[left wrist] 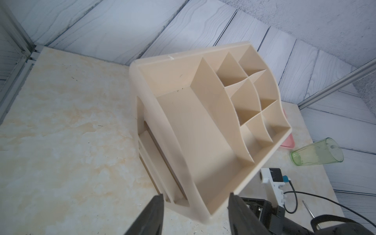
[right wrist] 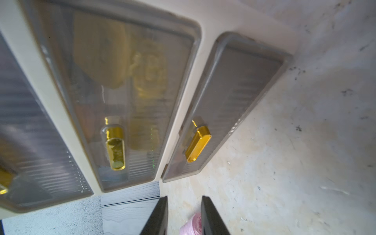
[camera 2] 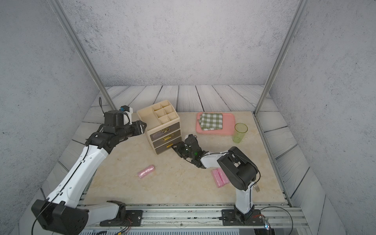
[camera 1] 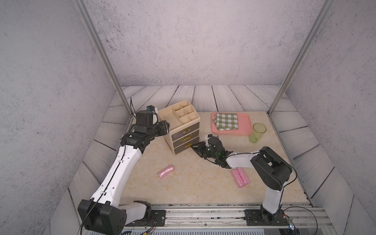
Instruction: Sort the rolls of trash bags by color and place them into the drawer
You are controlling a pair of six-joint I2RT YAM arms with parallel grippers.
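Note:
A beige cabinet [camera 1: 176, 121] stands at back centre with three smoky drawers closed; yellow shapes show through the middle drawer [right wrist: 148, 98]. My right gripper [camera 1: 194, 146] is at the front by the bottom drawer [right wrist: 231, 90], open with nothing between its fingers in the right wrist view. My left gripper [camera 1: 165, 128] hangs beside the cabinet's upper left side, above the open-topped compartments in its wrist view, open and empty. A pink roll [camera 1: 166, 170] lies front left; two pink rolls [camera 1: 240, 177] lie front right, partly behind the right arm in the top right view.
A pink tray [camera 1: 244, 123] with a checked cloth [camera 1: 225, 119] lies back right, a green glass [camera 1: 257, 133] beside it. A fork [camera 2: 256, 187] lies by the right arm. The table's middle front is clear.

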